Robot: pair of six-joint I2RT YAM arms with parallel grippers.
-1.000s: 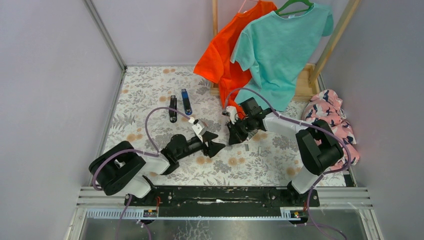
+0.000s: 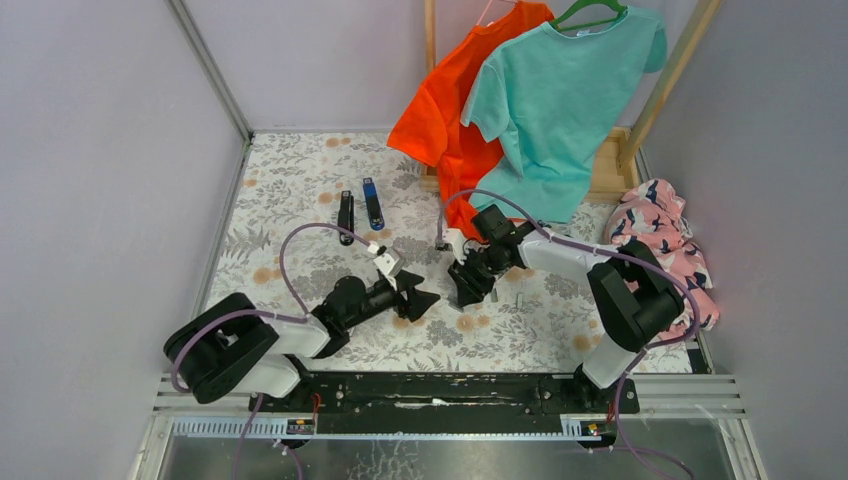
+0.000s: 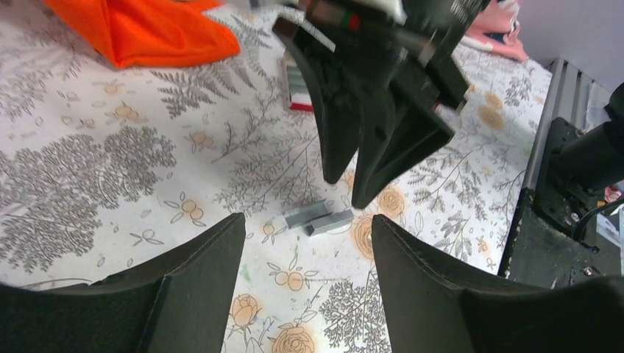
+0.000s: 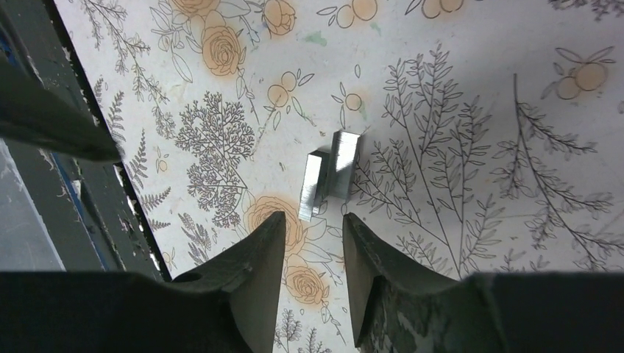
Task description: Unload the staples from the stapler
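Two short silver staple strips (image 3: pixel 327 223) (image 4: pixel 342 165) lie side by side on the floral table near the centre front. My right gripper hangs open just over them, nothing between its fingers. My left gripper faces them from the left, open, its fingertips apart with only tablecloth between. Two staplers, one black (image 2: pixel 346 217) and one blue (image 2: pixel 372 204), lie at the back left of the top view.
An orange shirt (image 2: pixel 430 120) and a teal shirt (image 2: pixel 550 110) hang at the back over a wooden tray (image 2: pixel 607 170). Pink patterned cloth (image 2: pixel 670 230) is heaped at the right. The left part of the table is clear except for the two staplers.
Both grippers have shifted slightly toward the front and left in the top view; the left arm has drawn back a little from the centre. The staplers have not moved.
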